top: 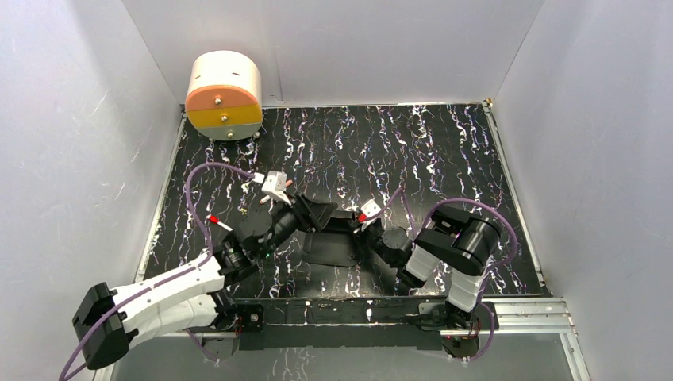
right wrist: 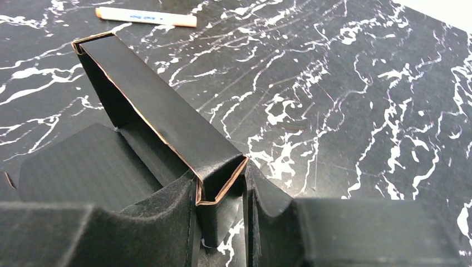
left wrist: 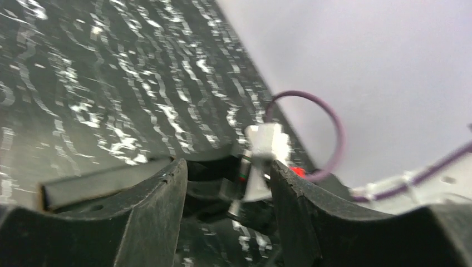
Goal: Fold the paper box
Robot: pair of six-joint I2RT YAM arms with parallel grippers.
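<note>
A black paper box (top: pixel 329 250), partly folded, lies at the front middle of the table. In the right wrist view its narrow folded wall (right wrist: pixel 161 100) stands up from the base. The near end of that wall lies between the fingers of my right gripper; whether they press on it cannot be told. My left gripper is open, its fingers well apart and nothing between them. It hangs above the box's left rear corner, and the box wall (left wrist: pixel 100 183) shows beyond its left finger. The right arm hides the box's right part from above.
An orange-tipped marker (right wrist: pixel 147 16) lies on the marbled table beyond the box. Another marker with a red tip (top: pixel 218 222) is beside the left arm. A rounded cabinet with drawers (top: pixel 224 95) stands at the back left. The table's back and right are otherwise clear.
</note>
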